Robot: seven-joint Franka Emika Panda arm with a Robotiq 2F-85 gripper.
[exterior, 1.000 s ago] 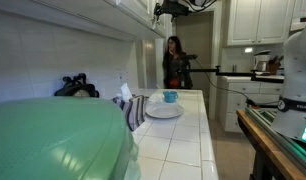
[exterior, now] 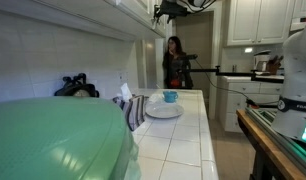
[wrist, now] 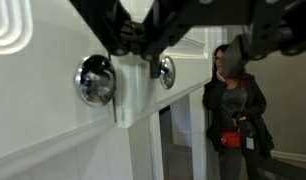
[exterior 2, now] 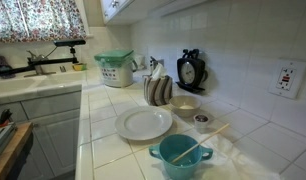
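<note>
Two round metal knobs show in the wrist view, a left knob (wrist: pixel 95 80) and a right knob (wrist: pixel 166 72), on white cabinet doors (wrist: pixel 38 95). My gripper is open, its dark fingers blurred at the top of that view. One of the fingers (wrist: pixel 143 38) comes down close to the right knob; whether they touch I cannot tell. Seen from exterior view 1, the gripper (exterior: pixel 165 13) is high up at the far end of the wall cabinets (exterior: pixel 103 18). Exterior view 2 does not show the fingers.
Below the cabinets, the tiled counter holds a white plate (exterior 2: pixel 143 123), a teal pot (exterior 2: pixel 180 155) with a stick across it, small bowls (exterior 2: pixel 185 104), a striped holder (exterior 2: pixel 157 91) and a green-lidded basket (exterior 2: pixel 115 68). A person (exterior: pixel 177 65) stands beyond the counter.
</note>
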